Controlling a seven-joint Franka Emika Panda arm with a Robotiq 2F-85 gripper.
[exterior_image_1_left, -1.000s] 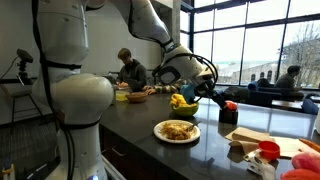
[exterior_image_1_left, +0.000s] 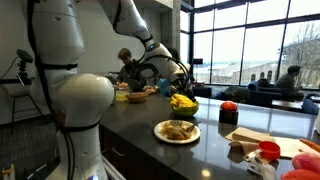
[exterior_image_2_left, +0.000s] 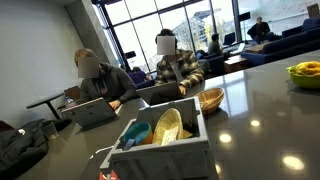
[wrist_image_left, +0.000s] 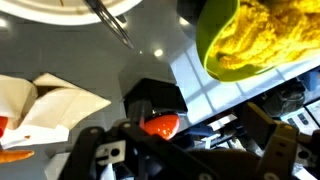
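Observation:
My gripper is open, with nothing held between its fingers. In exterior view 1 it hangs in the air near the green bowl (exterior_image_1_left: 187, 112), at the end of the white arm (exterior_image_1_left: 90, 97). Yellow stuff, perhaps cloth or food, fills that bowl; in the wrist view the yellow contents (wrist_image_left: 265, 38) show at upper right. A black box (exterior_image_1_left: 228, 116) with a red round thing (exterior_image_1_left: 228, 105) on top stands to the right of the bowl. The wrist view has the red thing (wrist_image_left: 160, 126) partly hidden behind the gripper.
A white plate (exterior_image_1_left: 160, 136) of food lies nearest the arm, a utensil (wrist_image_left: 108, 20) on it. Red and pale items, including a red cup (exterior_image_1_left: 269, 150), crowd the table's right side. Exterior view 2 shows a grey bin (exterior_image_2_left: 165, 157), a wicker basket (exterior_image_2_left: 211, 99) and two seated people.
From beside the black box with the red thing, my gripper has swung left and back toward the bowl. The bowl, plate and box have stayed in place.

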